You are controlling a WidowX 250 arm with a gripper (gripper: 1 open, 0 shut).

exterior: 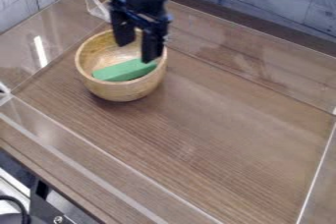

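A round wooden bowl (122, 84) stands on the wooden table at the upper left, holding a green oblong object (124, 71). My dark gripper (138, 37) hangs over the back of the bowl, above the green object, blurred, its fingers apart with nothing visible between them.
The wooden table (210, 149) is clear to the right and in front. Whitish walls stand along the back, and a pale translucent item (96, 4) lies behind the bowl at the far left.
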